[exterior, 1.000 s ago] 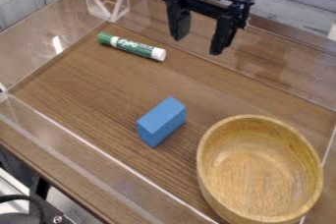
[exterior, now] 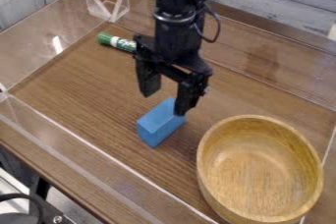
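Note:
My black gripper [exterior: 171, 92] hangs open in the middle of the camera view, its two finger assemblies spread apart. Just below it a blue block [exterior: 160, 122] lies on the wooden surface, between and slightly under the fingers, with nothing visibly held.
A tan oval bowl [exterior: 258, 174] fills the lower right. A green and white tube [exterior: 116, 41] lies at the back left, partly behind the arm, near a clear plastic object [exterior: 108, 0]. The left of the wooden surface [exterior: 73, 105] is otherwise clear.
My gripper has come forward and down from the back of the table to just above the blue block. The objects on the table appear unmoved.

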